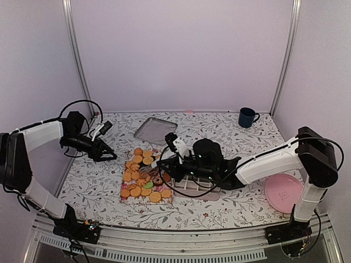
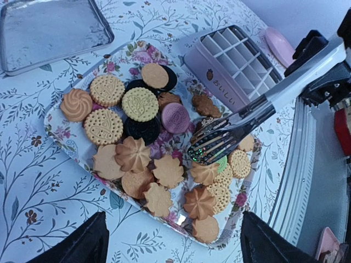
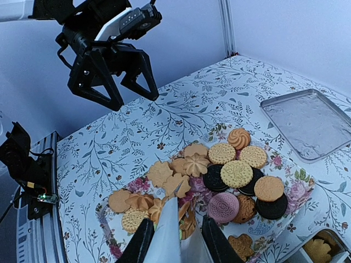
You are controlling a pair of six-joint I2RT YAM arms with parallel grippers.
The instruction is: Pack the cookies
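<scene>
A floral platter [image 2: 60, 131] holds assorted cookies: round biscuits [image 2: 103, 127], dark sandwich cookies, a pink one [image 3: 222, 208] and flower shapes [image 2: 132, 155]. My right gripper holds metal tongs [image 2: 230, 131] whose slotted heads are low over the middle of the platter; whether they grip a cookie is unclear. The compartmented box stands beside the platter, with cookies in a corner in the right wrist view. My left gripper [image 1: 102, 153] hangs open left of the platter, nothing between its fingers.
An empty metal tray [image 1: 154, 130] lies behind the platter. A blue mug [image 1: 246, 117] stands at the back right, a pink plate [image 1: 283, 193] at the front right. Bare table surrounds the left side.
</scene>
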